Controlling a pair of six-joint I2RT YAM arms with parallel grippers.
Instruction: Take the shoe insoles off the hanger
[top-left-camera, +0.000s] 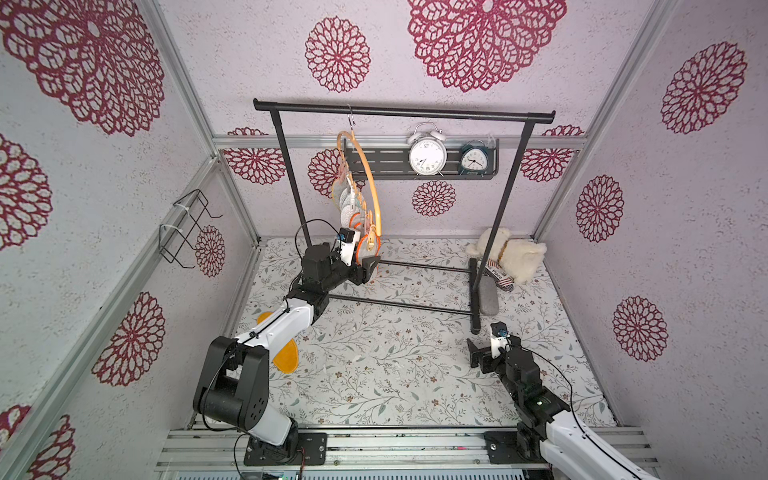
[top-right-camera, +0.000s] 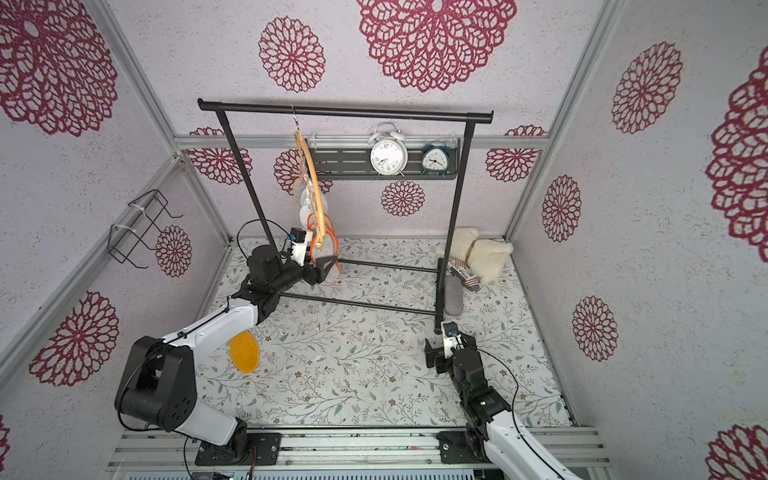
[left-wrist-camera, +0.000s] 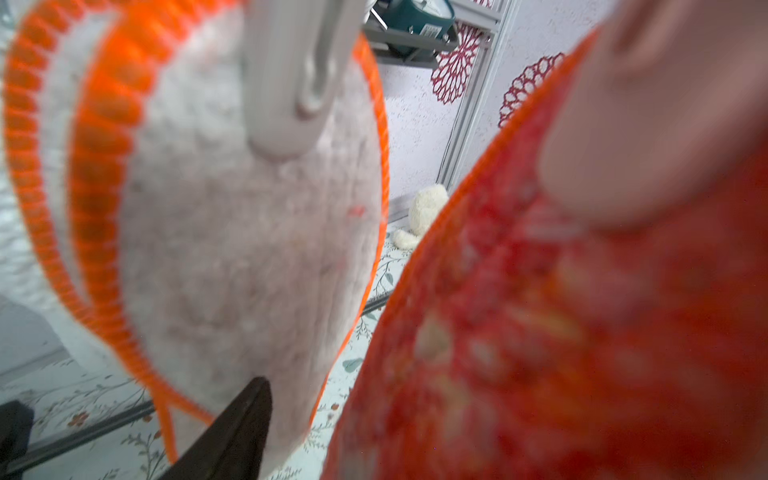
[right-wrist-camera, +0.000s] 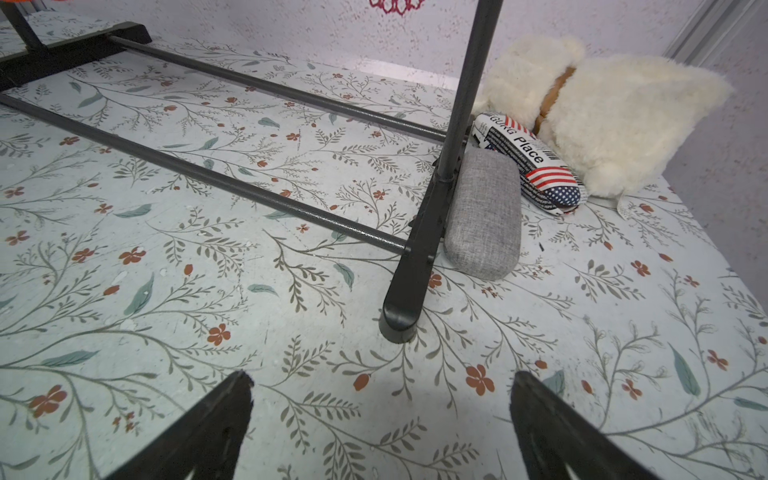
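Note:
An orange hanger (top-left-camera: 365, 168) hangs from the black rack, carrying several insoles with orange stitched edges in clips. My left gripper (top-left-camera: 360, 264) is up at the front, lower end of this bunch, among the insoles. In the left wrist view a white insole (left-wrist-camera: 240, 248) and a red insole (left-wrist-camera: 560, 336) fill the view; one dark fingertip shows low, and the red insole hides the rest of the gripper, which is open. My right gripper (top-left-camera: 480, 352) stands open low over the floor at the front right, nothing between its fingers.
The rack's right foot (right-wrist-camera: 404, 304) has a grey cushion (right-wrist-camera: 484, 208), a printed bag and a cream plush (right-wrist-camera: 624, 120) beside it. A yellow insole (top-right-camera: 244, 350) lies on the floor at left. Clocks sit on a back shelf. The floor's front middle is clear.

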